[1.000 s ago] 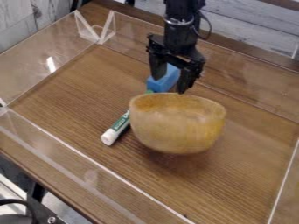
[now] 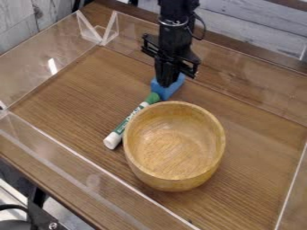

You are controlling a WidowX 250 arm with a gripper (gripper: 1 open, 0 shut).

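My black gripper point(image 2: 161, 72) hangs over the back middle of the wooden table, just above a small blue object point(image 2: 168, 87) that it partly covers; whether its fingers are open or shut is hard to see. A green-and-white tube point(image 2: 126, 126) lies diagonally left of a large yellow bowl point(image 2: 173, 158), which rests upright at the front middle.
The wooden table point(image 2: 72, 117) has clear room at left and right. Clear walls edge it along the left and back, and a black cable lies at the lower left corner.
The bowl, raised or tilted a second ago, now rests upright. My gripper has shifted slightly left over the blue object, covering more of it.
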